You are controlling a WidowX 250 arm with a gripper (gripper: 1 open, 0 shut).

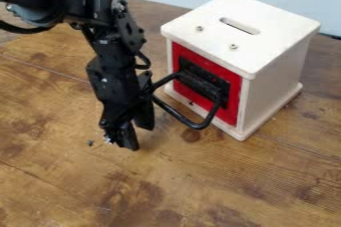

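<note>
My black gripper [118,131] points down just above the wooden table, left of a white wooden box [264,57] with a red front panel [232,105]. A black fixture [200,78] is set in that panel, and a black looped bar [186,119] sticks out from it toward my arm, passing close to the gripper. Small dark and light bits show at the fingertips; whether the fingers hold anything or how far apart they are is unclear.
The wooden table [80,186] is clear in front and to the right. The box fills the back right; the arm comes in from the top left.
</note>
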